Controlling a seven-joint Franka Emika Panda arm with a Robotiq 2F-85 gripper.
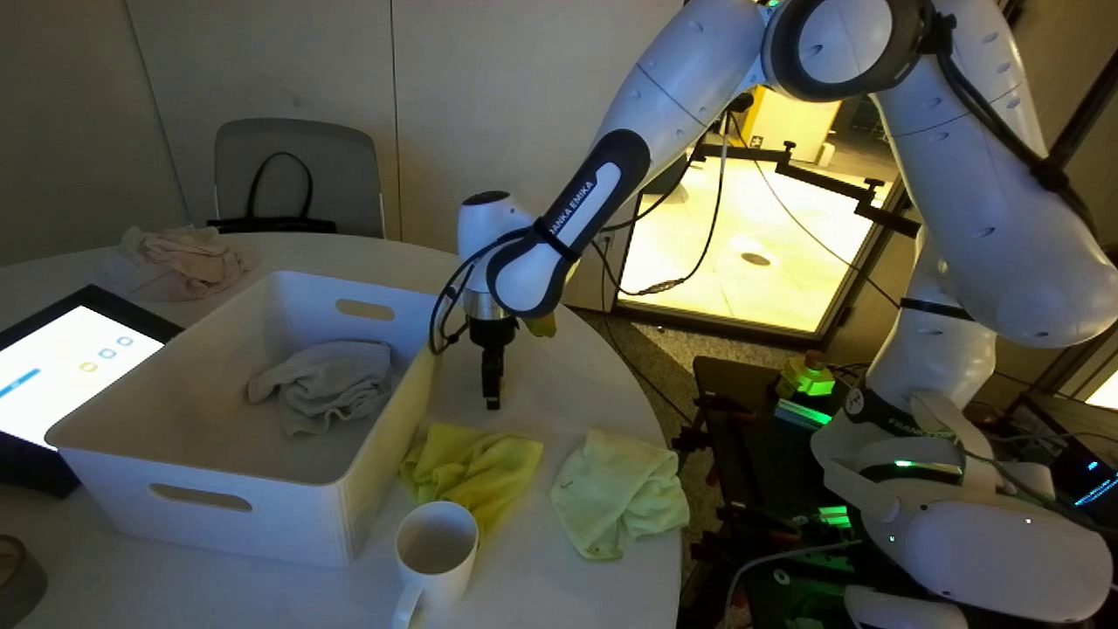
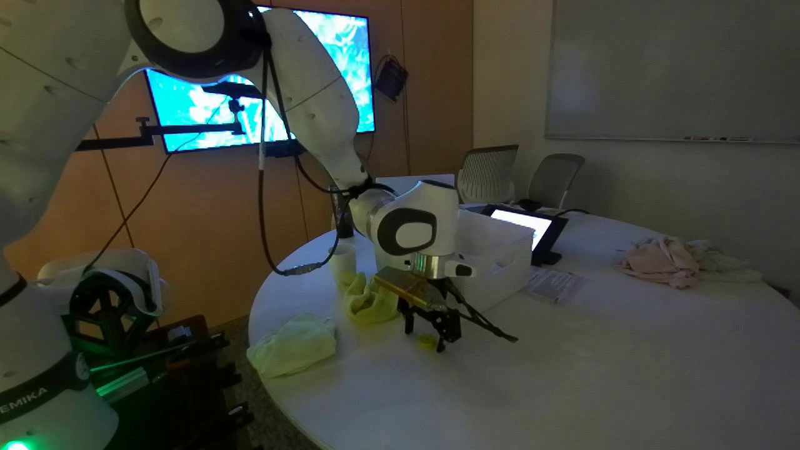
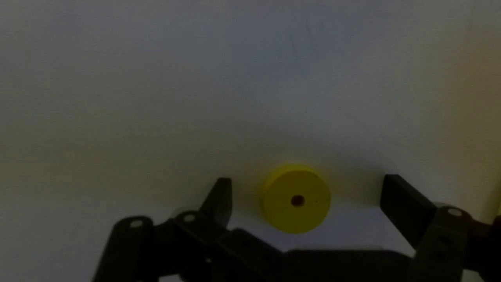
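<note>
A small round yellow piece with a dark hole in its middle rests on the white table. In the wrist view it sits between the spread fingers of my gripper, with a gap on either side and neither finger touching it. The second exterior view shows the yellow piece low beside the fingers, close to the tabletop. From the first exterior view my gripper points straight down just right of the bin, and its fingers hide the piece there.
A white bin holding a grey cloth stands left of the gripper. Nearer lie a yellow cloth, a pale green cloth and a white mug. Clear table extends away from the bin in the second exterior view.
</note>
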